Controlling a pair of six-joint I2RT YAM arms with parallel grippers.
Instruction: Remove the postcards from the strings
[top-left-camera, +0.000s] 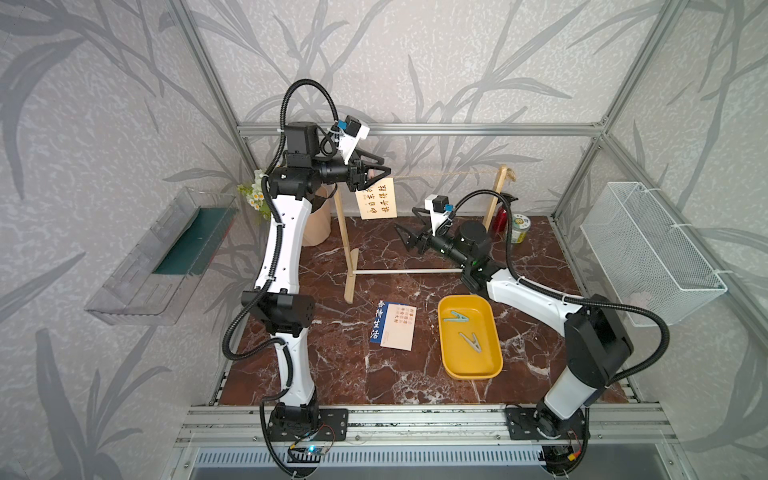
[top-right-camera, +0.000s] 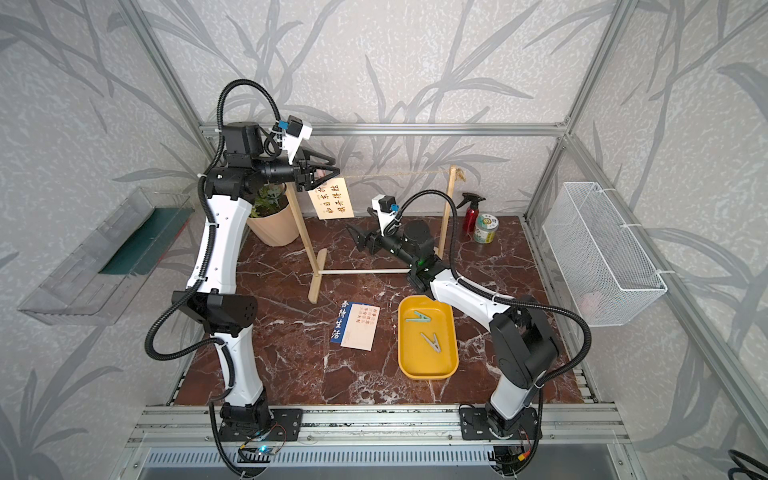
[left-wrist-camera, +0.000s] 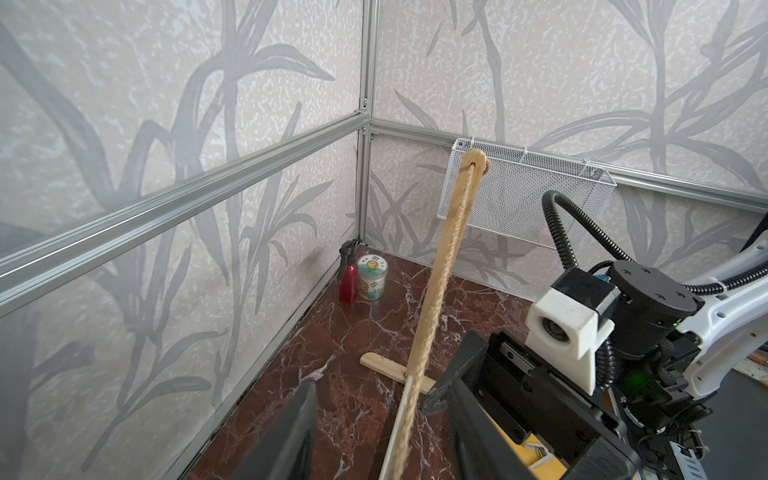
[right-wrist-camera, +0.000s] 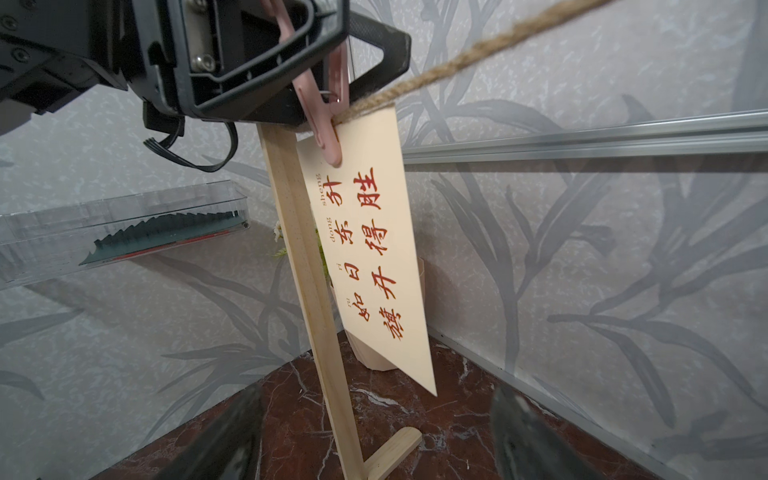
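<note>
A cream postcard (right-wrist-camera: 368, 256) with red characters hangs from the string (right-wrist-camera: 480, 56) by a pink clip (right-wrist-camera: 326, 132), near the left post. My left gripper (top-left-camera: 376, 172) is at that clip, its fingers around it; whether they grip it is unclear. My right gripper (top-left-camera: 408, 236) is lower and right of the postcard, fingers apart, nothing seen between them. Postcards (top-right-camera: 360, 328) lie on the marble table; two clips (top-right-camera: 420, 316) lie in a yellow tray (top-right-camera: 428, 360).
Wooden posts (left-wrist-camera: 448, 248) with feet hold the string. A potted plant (top-right-camera: 268, 228) stands behind the left post, a spray bottle (top-right-camera: 469, 220) and a can (top-right-camera: 485, 229) at back right. Wire basket (top-right-camera: 600, 248) and clear bin (top-right-camera: 72, 296) hang on the walls.
</note>
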